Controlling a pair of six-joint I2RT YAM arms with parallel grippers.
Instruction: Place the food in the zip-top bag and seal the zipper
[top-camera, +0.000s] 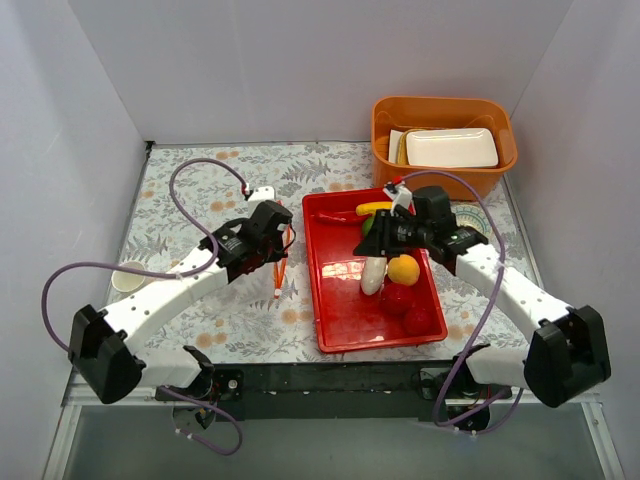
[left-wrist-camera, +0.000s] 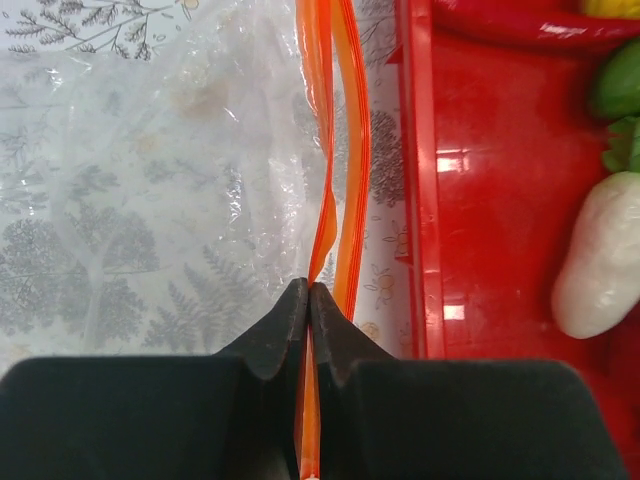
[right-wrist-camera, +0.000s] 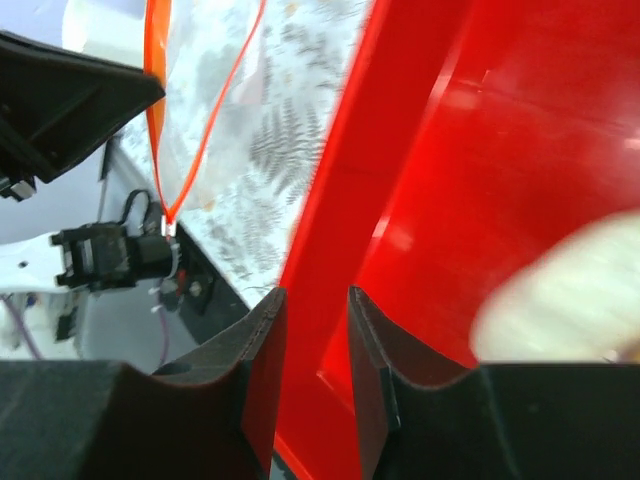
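Observation:
The clear zip top bag (left-wrist-camera: 180, 190) has an orange zipper edge (left-wrist-camera: 354, 150); its two strips part above the fingertips in the left wrist view. My left gripper is shut on one strip, left of the red tray (top-camera: 345, 332). In the tray lie a white radish (top-camera: 373, 275), an orange fruit (top-camera: 403, 269), two red round pieces (top-camera: 397, 298), a yellow corn cob (top-camera: 373, 208) and a red chili (top-camera: 336, 218). My right gripper is open and empty above the tray, left of the radish. It partly hides a green food (top-camera: 368, 226).
An orange bin (top-camera: 440, 107) with a white tray inside stands at the back right. A white cup (top-camera: 128, 278) is at the left edge. The patterned table (top-camera: 170, 180) is clear at the back left.

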